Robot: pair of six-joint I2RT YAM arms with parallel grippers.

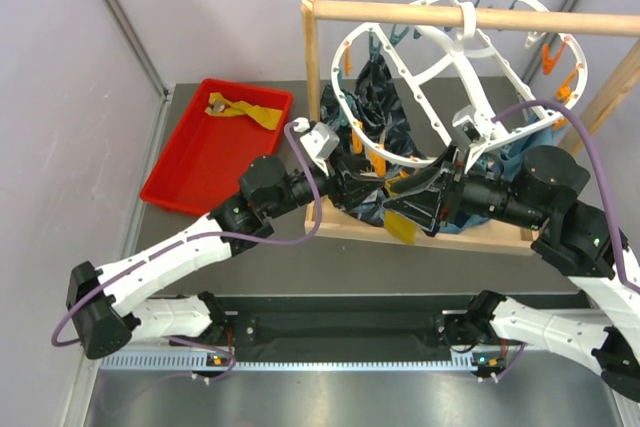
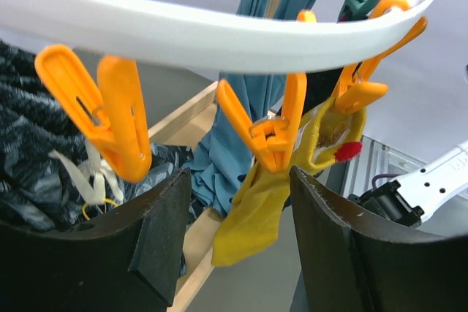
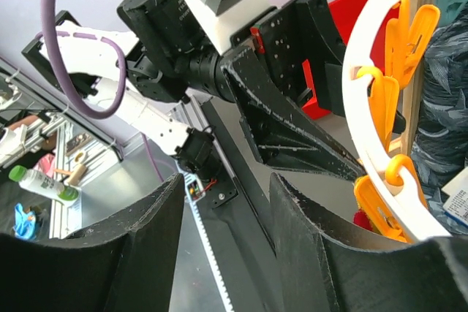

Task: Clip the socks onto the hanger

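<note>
A white ring hanger (image 1: 422,158) with orange clips (image 2: 270,144) hangs from the wooden frame. A yellow sock (image 2: 245,228) with a red patch hangs at the front clips, between the grippers in the top view. My left gripper stands open just beside the sock and clip, low in its own view. My right gripper stands open in its own view, with nothing visible between its fingers, to the right of the sock in the top view. Another yellow sock (image 1: 250,113) lies in the red tray (image 1: 200,167).
The wooden frame (image 1: 380,11) surrounds a dark, crinkled garment and blue cloth (image 2: 219,151) behind the clips. The grey table around the tray and in front of the frame is clear.
</note>
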